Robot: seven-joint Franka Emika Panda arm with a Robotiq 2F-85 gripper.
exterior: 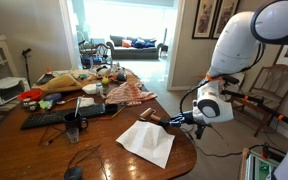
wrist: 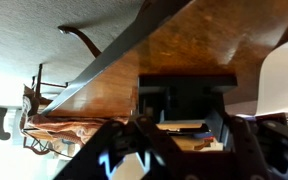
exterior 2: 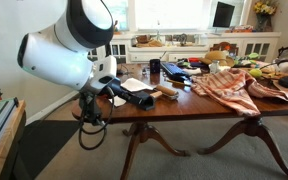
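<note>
No single object is named for this moment. In the first exterior view my gripper [exterior: 163,121] reaches in from the right, low over the table's edge near a white sheet of paper [exterior: 146,144]. A tan wooden piece [exterior: 148,113] lies just beyond it. From the second exterior view, the gripper [exterior 2: 148,99] points right, close to a tan block [exterior 2: 166,92]. In the wrist view the dark fingertips [wrist: 154,99] are seen over the brown tabletop. They are apart and do not hold anything.
Keyboards [exterior: 45,118], a dark mug [exterior: 74,124] and an orange striped cloth [exterior: 60,82] occupy the table's left and far parts. Another cloth [exterior 2: 234,90] drapes over the edge in the second view. The near-left tabletop [exterior: 29,155] is mostly bare.
</note>
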